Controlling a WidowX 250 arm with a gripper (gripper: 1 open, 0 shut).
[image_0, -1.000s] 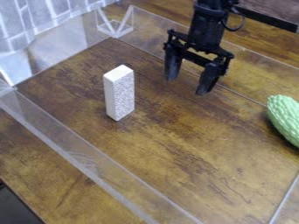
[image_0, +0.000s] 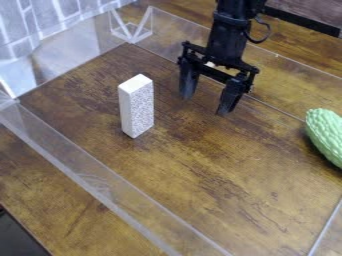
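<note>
A black gripper (image_0: 214, 86) hangs at the upper middle of the camera view, open, its two fingers spread apart over the wooden surface with nothing seen between them. A white speckled upright block (image_0: 136, 106) stands left of it and lower in the view, apart from the fingers. A pale green bumpy object (image_0: 325, 135), like a vegetable, lies at the right edge, partly out of view.
Clear plastic walls (image_0: 100, 172) border the wooden floor (image_0: 214, 190). A white quilted cloth (image_0: 40, 30) is at the top left. The middle and lower part of the floor is bare.
The gripper has shifted very slightly, its arm a little changed in angle. The block and green object have not moved.
</note>
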